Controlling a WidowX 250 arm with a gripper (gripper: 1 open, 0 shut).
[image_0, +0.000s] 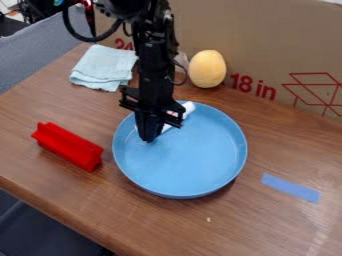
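Note:
My black gripper (154, 125) is down at the upper left part of a blue plate (187, 165). A white tube (182, 110) lies there, mostly hidden behind the gripper. The gripper looks shut, and I cannot make out whether anything is between its fingers.
A red object (67, 146) lies left of the plate. A folded light blue cloth (100, 68) and a yellow egg-shaped object (207, 69) sit at the back, before a cardboard box (287, 55). Blue tape (290, 188) is on the right, where the wooden table is clear.

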